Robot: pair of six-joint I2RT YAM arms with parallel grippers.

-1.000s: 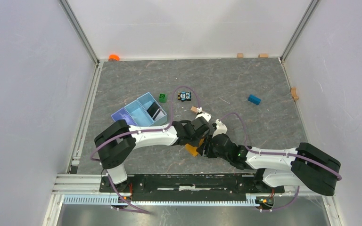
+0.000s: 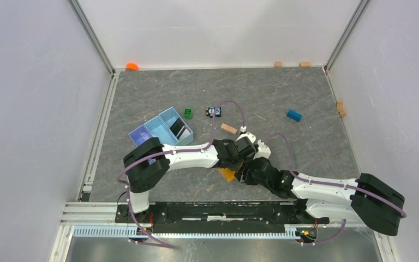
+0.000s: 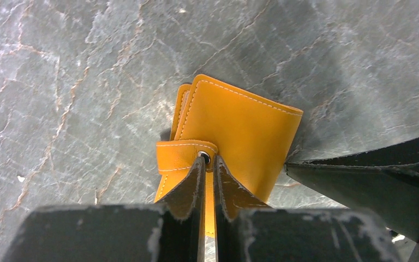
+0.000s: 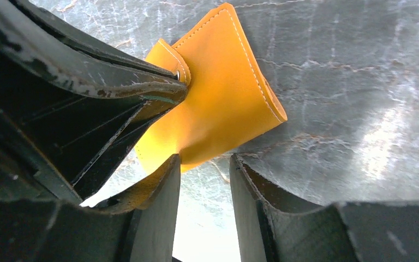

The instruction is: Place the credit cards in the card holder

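Observation:
The orange card holder (image 3: pixel 245 120) lies on the grey table, its strap with a metal snap (image 3: pixel 203 157) folded over the front. Closed on the strap's end by the snap is my left gripper, with its tips nearly together. My right gripper stands part open at the holder's lower edge; its left finger overlaps the orange leather in view, and nothing shows clasped between the tips. In the top view both arms cover most of the holder (image 2: pixel 227 174). Dark and white cards (image 2: pixel 179 129) sit in the right compartment of the blue box.
The blue box (image 2: pixel 155 126) stands at left. Behind the grippers lie a wooden block (image 2: pixel 229 129), a small dark toy (image 2: pixel 213 111) and a green cube (image 2: pixel 188 113). A blue piece (image 2: pixel 294 115) rests farther right. Both grippers are close together, leaving little room between them.
My left gripper has shifted to the right across the table. The right arm has also moved a little to the right, and the visible orange part of the holder sits slightly farther right.

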